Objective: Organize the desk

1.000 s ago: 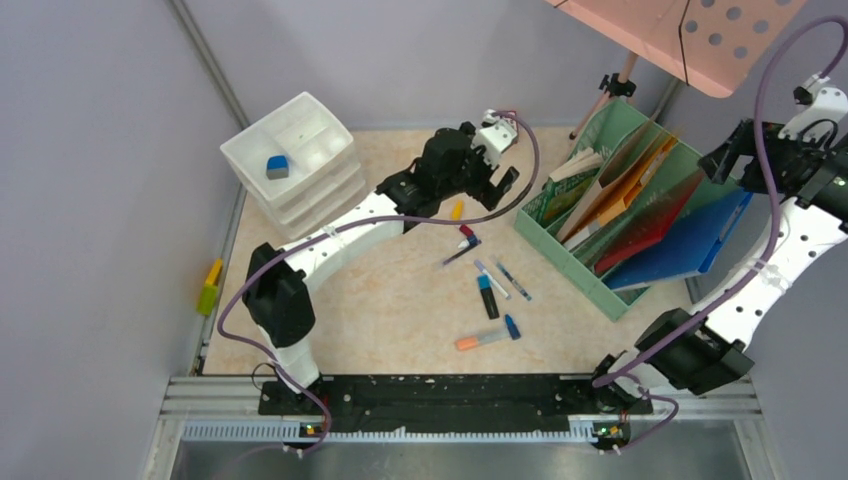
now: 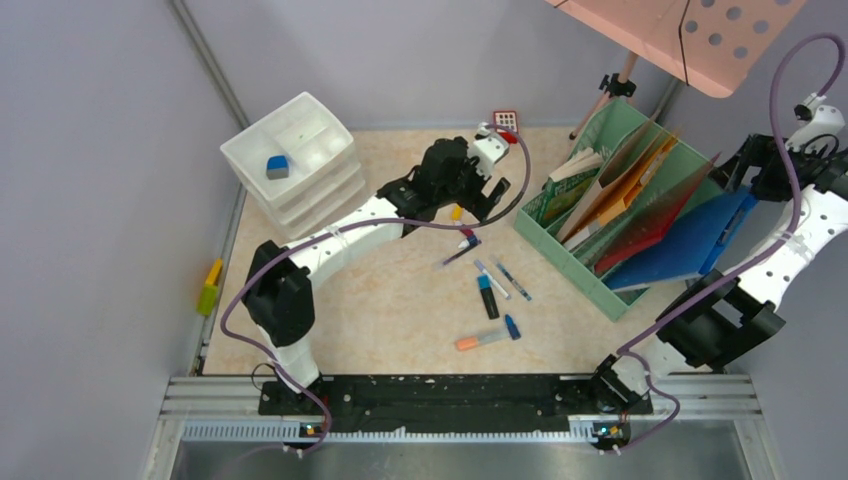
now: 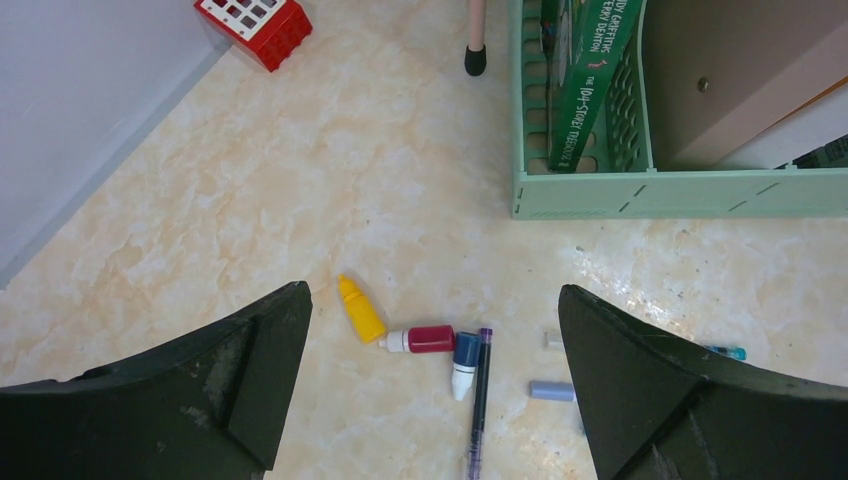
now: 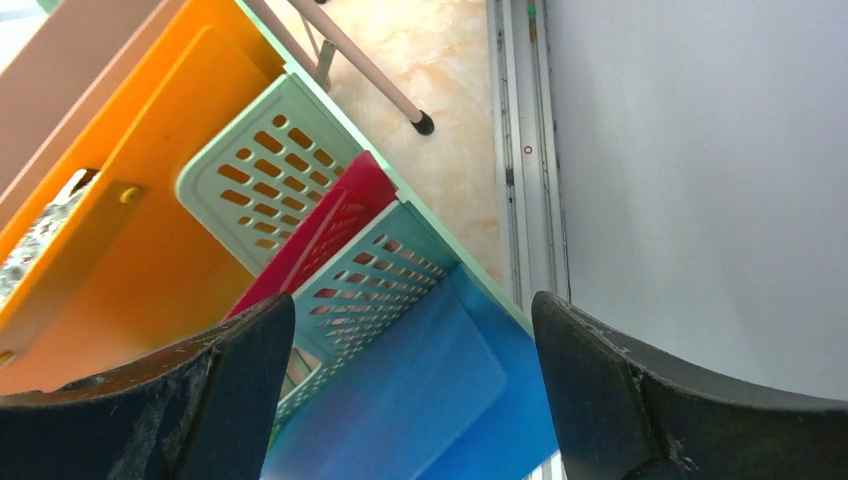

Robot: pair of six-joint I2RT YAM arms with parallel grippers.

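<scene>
A green file box point(image 2: 560, 250) holds books and folders, including a blue folder point(image 2: 675, 240), a red one point(image 4: 340, 210) and an orange one point(image 4: 170, 240). Loose on the desk lie a yellow bottle point(image 3: 360, 310), a red tube point(image 3: 428, 338), pens point(image 3: 480, 390), a dark marker point(image 2: 488, 298) and an orange highlighter point(image 2: 468, 342). My left gripper point(image 2: 490, 195) hangs over the desk left of the box, open and empty. My right gripper point(image 2: 740, 165) is open over the box's right end, above the blue folder, with nothing between its fingers.
A white drawer unit point(image 2: 310, 200) with a blue block point(image 2: 277, 167) stands at left. A red gridded holder point(image 3: 270, 40) sits at the back. A pink perforated stand point(image 2: 670, 30) overhangs the box. Bare desk lies in the middle left.
The right arm has moved outward to the right from its earlier pose. My left gripper has shifted very slightly. The objects on the desk are unchanged.
</scene>
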